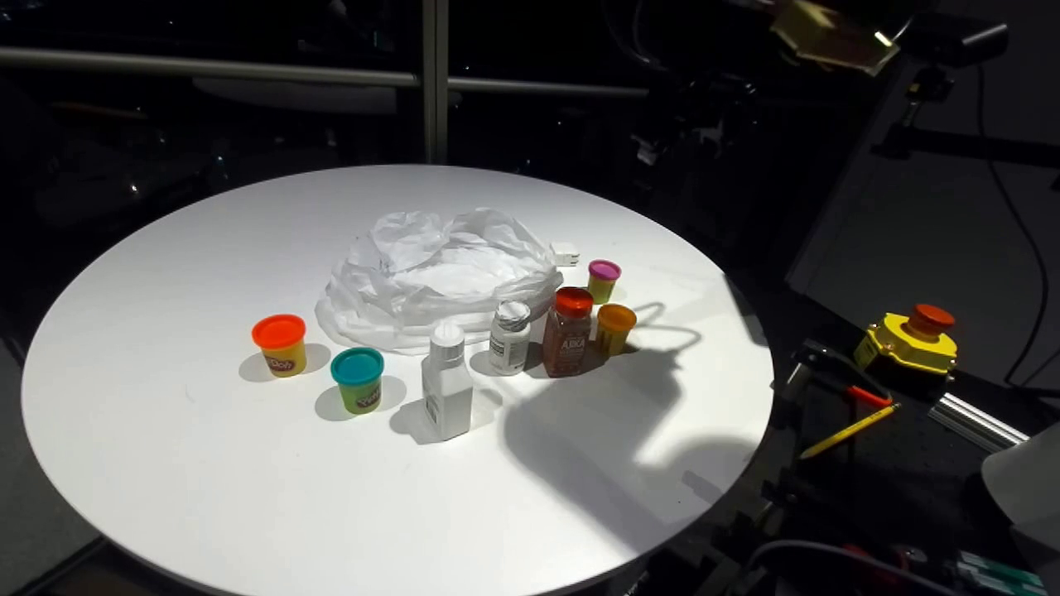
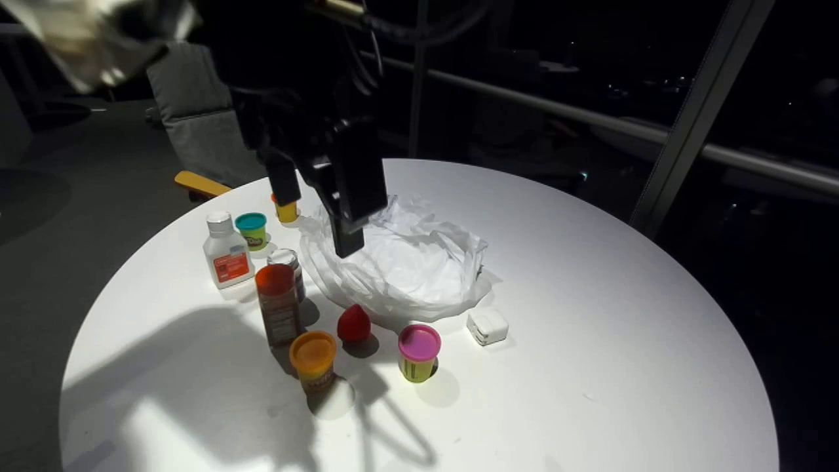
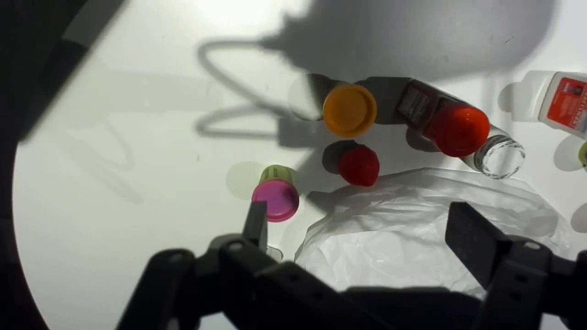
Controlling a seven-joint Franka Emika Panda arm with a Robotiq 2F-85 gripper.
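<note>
My gripper is open above the table, nothing between its fingers; in exterior view 2 it hangs in front of a crumpled white plastic bag (image 2: 425, 271). On the near side of the bag, by its edge, lies a small red object (image 3: 360, 166), hidden in exterior view 1. A pink-lidded tub (image 3: 276, 199) stands close to the left finger in the wrist view. Around them are an orange-lidded tub (image 2: 312, 358), a red-capped spice jar (image 1: 568, 338), a white-capped bottle (image 1: 509, 343) and a larger white bottle (image 1: 447, 392) with a red label.
A teal-lidded tub (image 1: 358, 377) and a red-lidded tub (image 1: 281, 348) stand on the far side from the arm. Beside the bag sits a small white block (image 2: 487, 326). The round white table (image 1: 248, 497) has bare room along its rim.
</note>
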